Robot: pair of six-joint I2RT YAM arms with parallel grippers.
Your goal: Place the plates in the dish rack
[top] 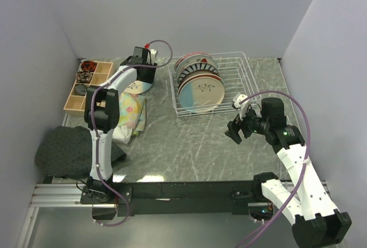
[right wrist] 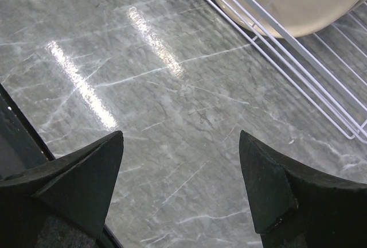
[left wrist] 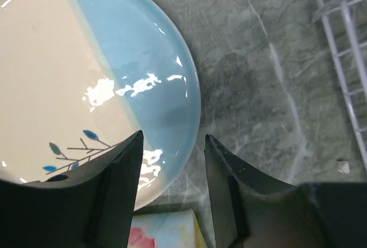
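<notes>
On the counter at the back left lies a cream and blue plate (top: pixel 138 86) with a leaf sprig; in the left wrist view the plate (left wrist: pixel 155 81) fills the upper left. Over its right edge stands my left gripper, open, one finger above the plate and the other beyond the rim, nothing held. The white wire dish rack (top: pixel 234 81) carries several plates standing on edge in its left half, a cream and blue plate (top: pixel 200 92) frontmost. My right gripper is open and empty over bare counter, in front of the rack.
A wooden divided box (top: pixel 75 103) stands at the far left. Floral cloth (top: pixel 129 110) lies just in front of the loose plate, and a dark grey cloth (top: pixel 74 151) sits nearer the front. The counter's middle (top: pixel 178 150) is clear, as is the rack's right half.
</notes>
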